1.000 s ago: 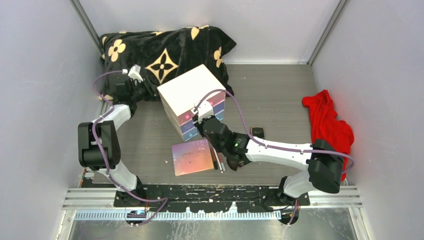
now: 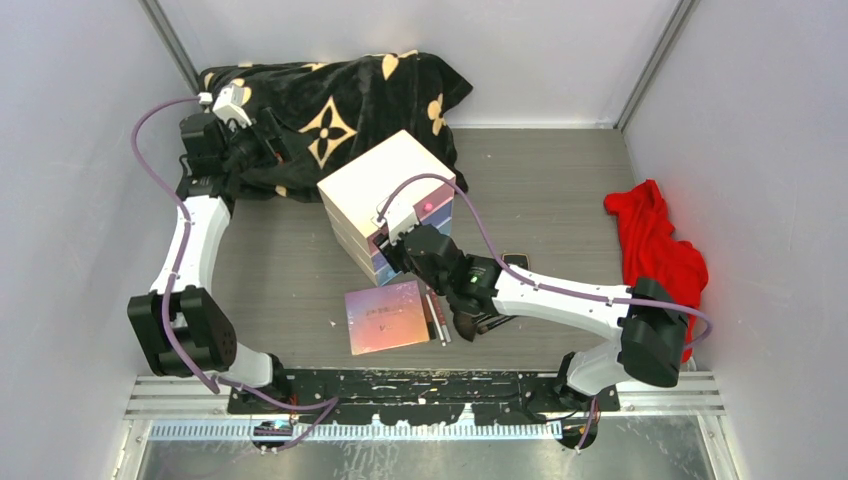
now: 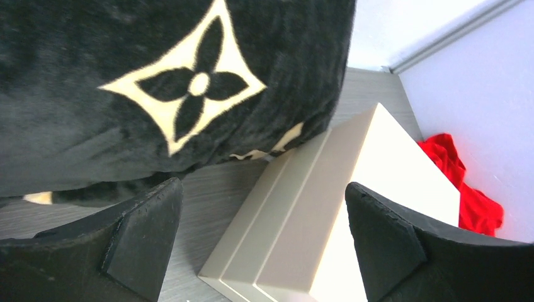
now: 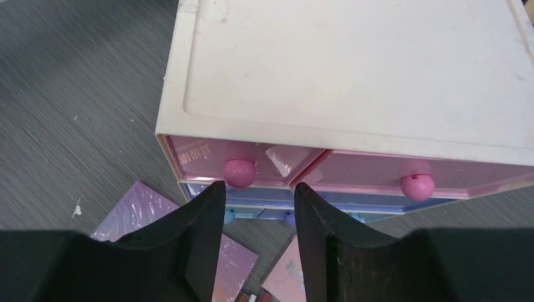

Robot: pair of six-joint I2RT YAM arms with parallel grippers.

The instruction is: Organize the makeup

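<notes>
A white makeup organizer [image 2: 385, 170] with pink, blue and light-blue drawers stands in the middle, all seen shut. My right gripper is open just before its front, beside the left pink knob [image 4: 239, 173], nothing held. My left gripper is raised and open at the upper left, empty, facing the organizer's side. A gradient palette [image 2: 385, 320] lies in front of the organizer, with pencils [image 2: 438, 322] and dark brushes [image 2: 490, 325] beside it, partly under the right arm. A pink palette [image 4: 284, 274] shows in the right wrist view.
A black patterned blanket [image 2: 290, 100] lies along the back left. A red cloth [image 2: 655, 250] lies at the right wall, and a small dark compact [image 2: 515, 261] right of the organizer. Floor is clear at back right and left front.
My left arm has moved up, back and leftward from beside the organizer. My right gripper and the organizer have shifted slightly since a second ago.
</notes>
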